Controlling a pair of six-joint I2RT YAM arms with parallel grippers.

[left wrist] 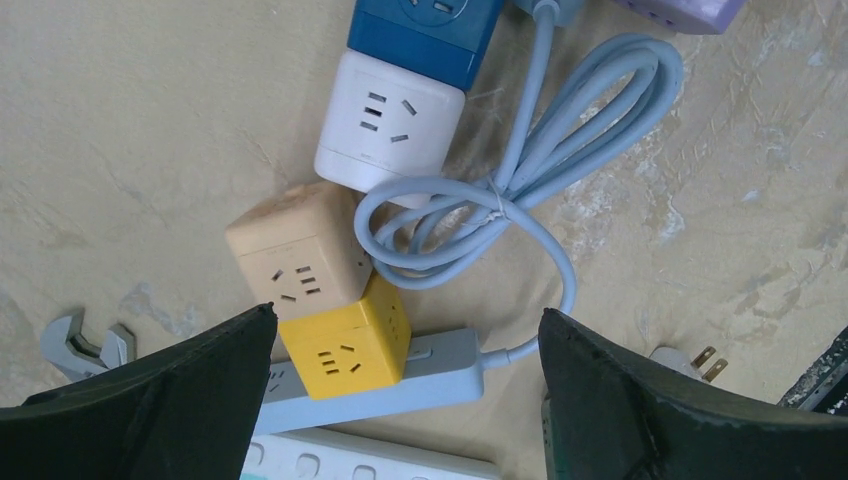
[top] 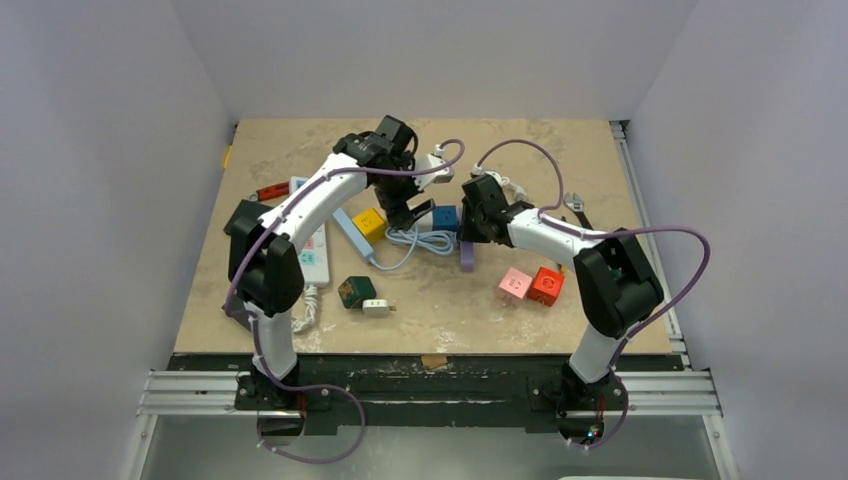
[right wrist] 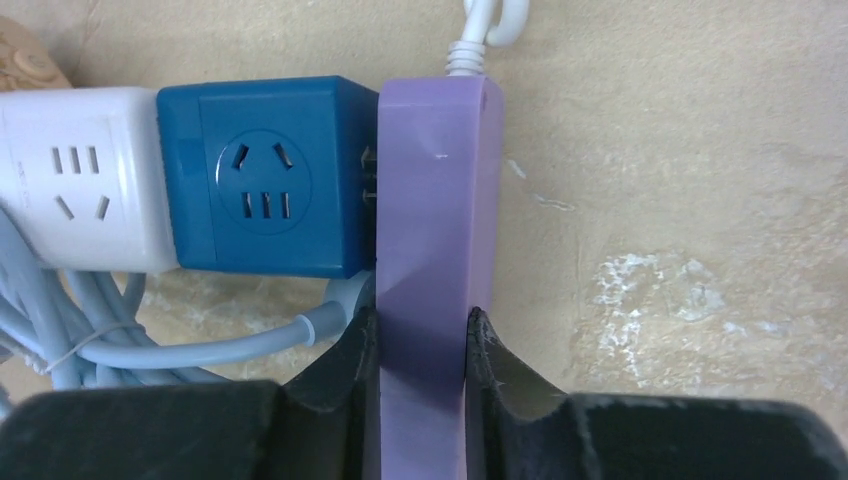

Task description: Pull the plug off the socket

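A purple power strip [right wrist: 432, 200] with a white cord lies beside a dark blue socket cube [right wrist: 265, 180]; metal prongs show in the narrow gap between them. My right gripper is shut on the purple strip's near part. A white socket cube [left wrist: 385, 125] adjoins the blue one, with beige [left wrist: 295, 255] and yellow [left wrist: 345, 355] cubes beyond. My left gripper hangs open above these cubes and a looped light-blue cable [left wrist: 600, 120], nothing between its fingers.
Pink [top: 514, 285] and red [top: 546, 286] cubes sit at the right front; a green cube [top: 356, 292] and white adapter [top: 376, 307] at centre front. A white strip [top: 313, 262] and wrenches lie at the sides. The front middle has free room.
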